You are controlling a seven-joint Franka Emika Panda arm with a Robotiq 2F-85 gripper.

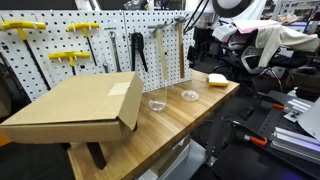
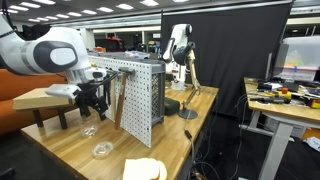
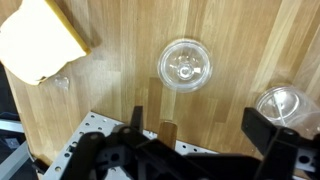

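Observation:
Over the tabletop, my gripper hangs open, fingers spread wide with nothing between them. Just beyond the fingertips in the wrist view lies a round clear dish, flat on the wood. A clear glass cup stands right of it, partly hidden near the right finger. The yellow and white sponge-like block is at upper left. Exterior view 1 places the cup nearest the box, then the dish, then the block. In exterior view 2 my gripper is above the cup and dish.
A large cardboard box occupies the table's near left end. Along the back rises a white pegboard with hung tools. Bare wood lies in front of the cup.

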